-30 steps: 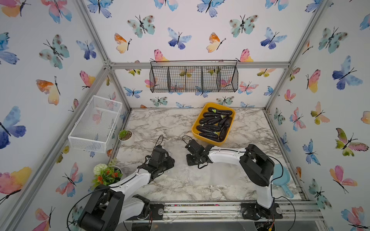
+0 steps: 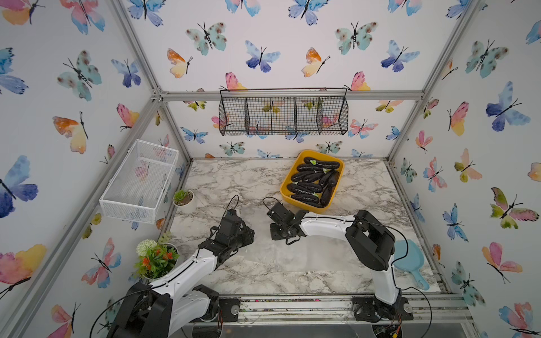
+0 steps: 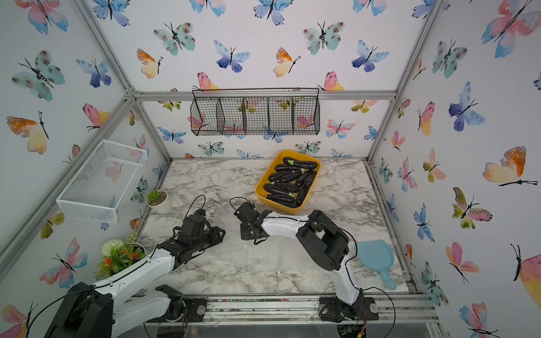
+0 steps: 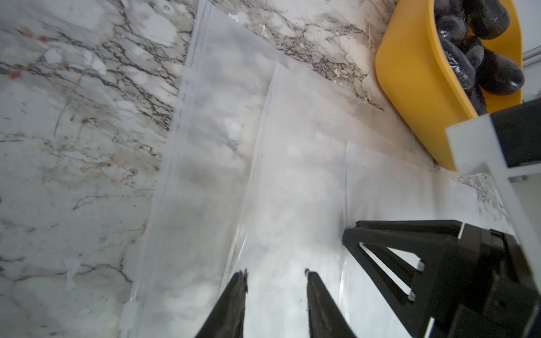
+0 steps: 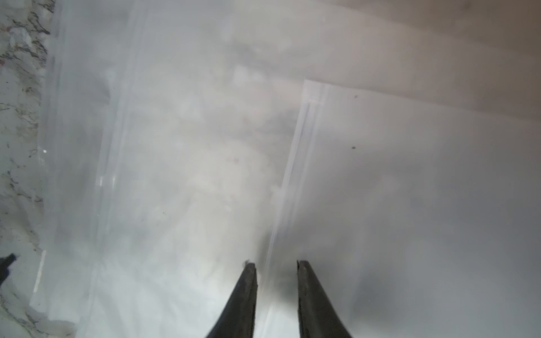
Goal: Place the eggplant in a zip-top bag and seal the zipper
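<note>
Clear zip top bags (image 4: pixel 208 112) lie flat and overlapping on the marble table; their zipper strips run across the left wrist view. In the right wrist view, one zipper edge (image 5: pixel 296 152) passes just beyond the fingertips. My left gripper is open above the bags, with nothing between its fingers. Over the same bags, my right gripper is partly open, a narrow empty gap between its tips. Whether its tips touch the plastic I cannot tell. Several dark eggplants (image 2: pixel 307 187) fill a yellow bin (image 2: pixel 285 194) behind the right gripper.
At the right edge lies a blue dustpan-like thing (image 2: pixel 409 256). Potted plants (image 2: pixel 183 197) and a white mesh basket (image 2: pixel 126 211) stand at the left. A wire rack (image 2: pixel 283 115) hangs at the back. Bare table shows behind the left gripper.
The right gripper has shifted slightly to the left, toward the left gripper. The left arm drew back a little. Bin and eggplants are unmoved.
</note>
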